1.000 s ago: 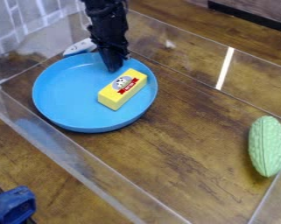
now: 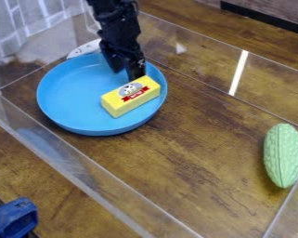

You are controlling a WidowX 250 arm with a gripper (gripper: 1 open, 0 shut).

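My black gripper (image 2: 129, 65) hangs over the back right part of a blue plate (image 2: 71, 98), just behind a yellow box (image 2: 130, 97) with a red and white label, which lies on the plate. The fingers are dark and small in the view; I see nothing held between them.
A pale green ridged vegetable (image 2: 282, 154) lies on the wooden table (image 2: 200, 149) at the right. A blue object (image 2: 12, 218) sits at the lower left. A white item (image 2: 84, 50) lies behind the plate. The middle right of the table is otherwise clear.
My gripper has moved slightly right and down toward the yellow box. The box now lies turned a little flatter to the view and slightly shifted.
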